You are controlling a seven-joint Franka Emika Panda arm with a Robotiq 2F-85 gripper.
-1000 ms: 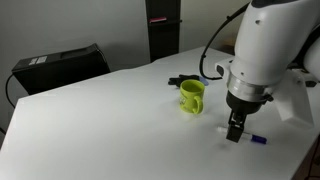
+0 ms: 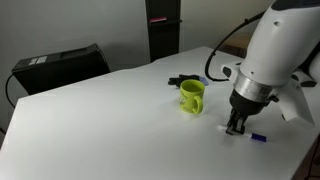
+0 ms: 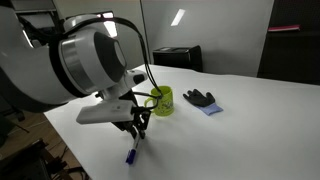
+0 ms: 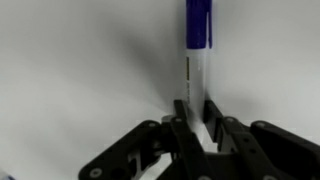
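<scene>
A marker with a white body and a dark blue cap lies on the white table at the right. My gripper points down over its white part, low against the tabletop. From the other side, the blue cap sticks out in front of the gripper. In the wrist view the white body runs between the two black fingertips of my gripper, one close on either side. Whether both fingers press on it cannot be made out.
A yellow-green mug stands a short way behind the gripper. A dark glove with a blue cuff lies beyond it. A black box sits at the far left; the table's middle and left are bare.
The gripper has tilted slightly over the marker. The marker and mug stay in the same places.
</scene>
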